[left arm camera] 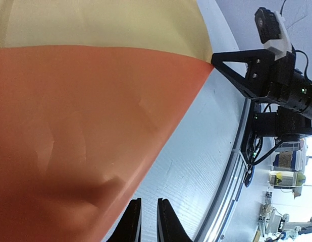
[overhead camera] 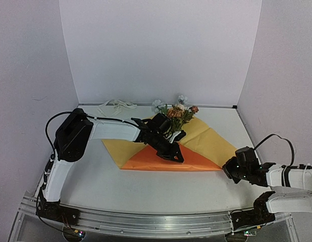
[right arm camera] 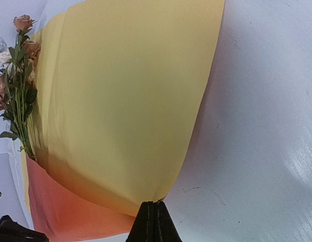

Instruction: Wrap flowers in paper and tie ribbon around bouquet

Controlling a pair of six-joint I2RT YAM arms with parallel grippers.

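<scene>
The fake flowers (overhead camera: 177,112), pale blue, cream and rust roses, lie on yellow and orange wrapping paper (overhead camera: 196,160). In the right wrist view, the lower ends of the green stems (right arm camera: 19,111) disappear under the orange fold. My left gripper (overhead camera: 180,160) is over the orange section. Its fingers (left arm camera: 131,219) stand a little apart in the left wrist view, with bare table showing between them. At the paper's right corner, my right gripper is shut on the paper, as the left wrist view also shows.
White ribbon or cord (overhead camera: 115,106) lies at the back left of the table. Bare table (overhead camera: 146,194) stretches in front of the paper, up to the metal rail (overhead camera: 156,223). Grey walls enclose the back and sides.
</scene>
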